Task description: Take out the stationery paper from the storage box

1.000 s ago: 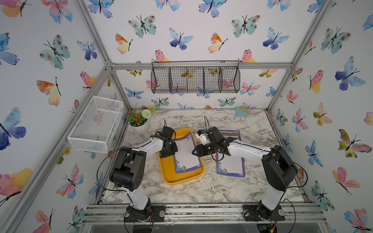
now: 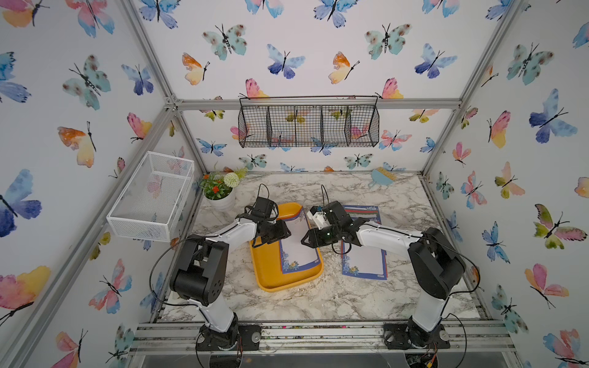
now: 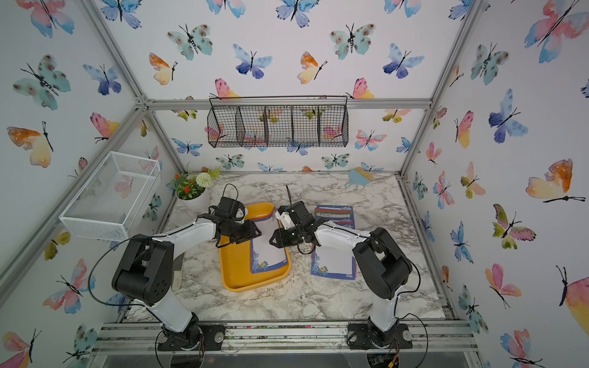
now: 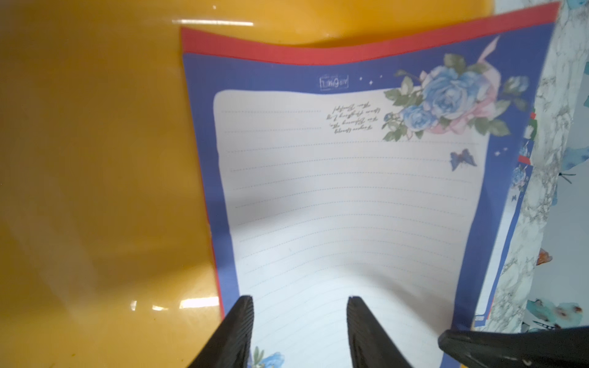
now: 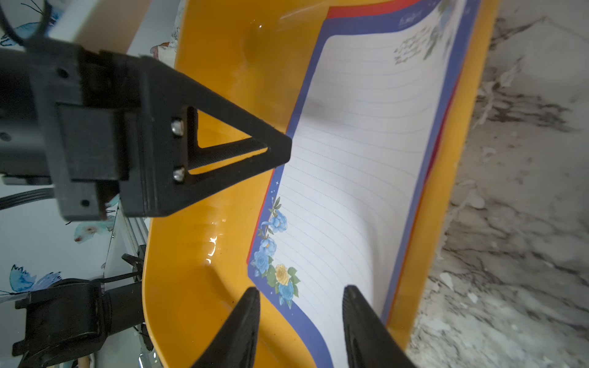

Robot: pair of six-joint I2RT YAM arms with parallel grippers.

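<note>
Stationery paper point(image 2: 297, 248) with a blue border lies in the yellow storage box point(image 2: 270, 276), against its right wall, its surface slightly curved in the left wrist view point(image 4: 343, 202). My left gripper hangs over the sheet, fingers apart with only paper beneath visible between them. My right gripper is at the box's right side, also over the paper, with its fingers apart. Neither visibly grips the sheet.
More bordered paper point(image 2: 365, 263) lies on the marble table right of the box. A flower pot point(image 2: 217, 193) stands back left, a white mesh basket point(image 2: 147, 196) at the left. The table's back is mostly clear.
The paper in the box has shifted right, toward the box's right wall. My left gripper has moved slightly right and up; my right arm has shifted slightly.
</note>
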